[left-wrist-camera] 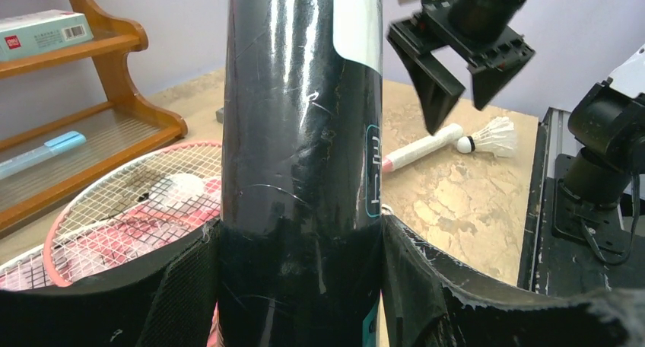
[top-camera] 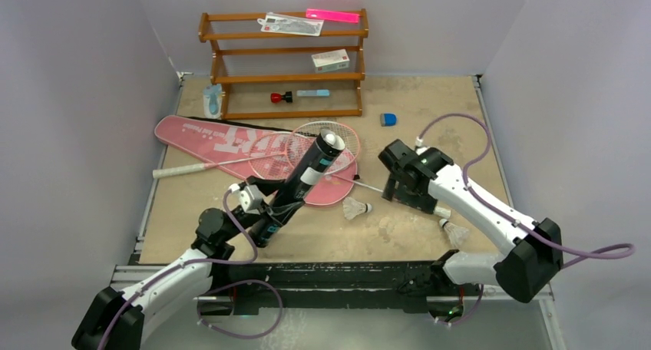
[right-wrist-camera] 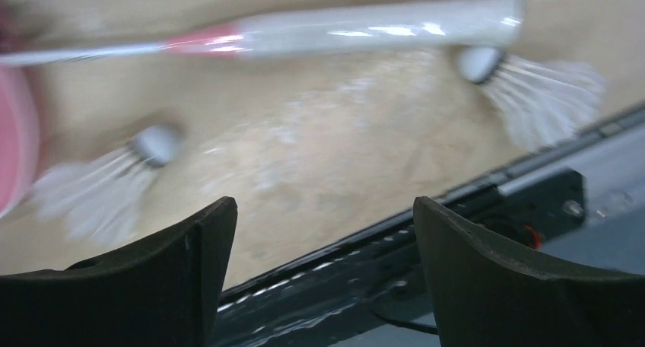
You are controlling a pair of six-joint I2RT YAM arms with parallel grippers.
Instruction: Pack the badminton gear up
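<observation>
My left gripper point(top-camera: 272, 200) is shut on a black shuttlecock tube point(top-camera: 307, 173) with a white top, held tilted over the pink racket bag point(top-camera: 192, 135); it fills the centre of the left wrist view. Two pink-framed rackets point(top-camera: 322, 143) lie overlapping on the bag. My right gripper point(top-camera: 407, 193) is open above the right racket's handle point(right-wrist-camera: 365, 29), holding nothing. One shuttlecock point(top-camera: 357, 207) lies beside the bag's front edge, another point(top-camera: 453, 232) by that handle's end; both appear blurred in the right wrist view.
A wooden shelf point(top-camera: 284, 78) with boxes and small items stands at the back. A blue object point(top-camera: 388, 120) lies right of it. The table is bare at front left and back right. Its dark front rail point(top-camera: 338, 273) runs beneath both arms.
</observation>
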